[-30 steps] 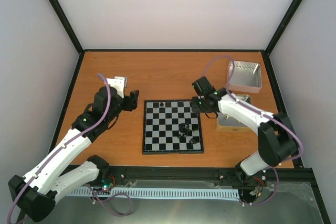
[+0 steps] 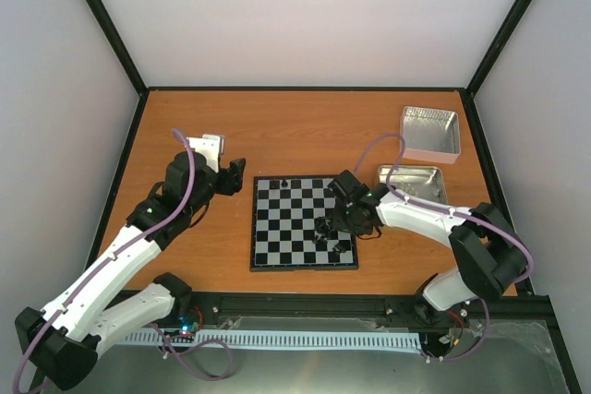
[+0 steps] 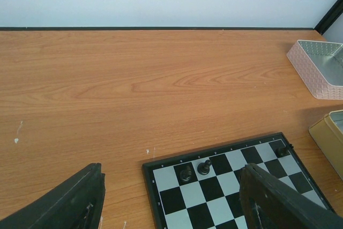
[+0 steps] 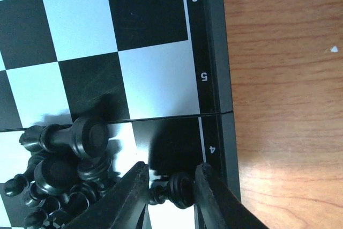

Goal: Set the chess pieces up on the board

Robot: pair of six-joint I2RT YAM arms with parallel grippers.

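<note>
The chessboard [image 2: 286, 228] lies mid-table. Black pieces stand along its far edge, such as one piece [image 3: 203, 167] in the left wrist view. A heap of black pieces [image 4: 56, 175] lies on the right side of the board. My right gripper is low over the board by the heap, its fingers around a small lying piece [image 4: 181, 190]; whether they touch it I cannot tell. My left gripper [image 2: 233, 175] is raised left of the board, open and empty.
A pink-sided metal tray [image 2: 429, 149] stands at the back right, with a second metal tray [image 2: 411, 173] in front of it, right of the board. The back and left of the table are otherwise clear.
My right arm has come from the board's far right corner toward the near pile of pieces and lower. The left arm has not moved.
</note>
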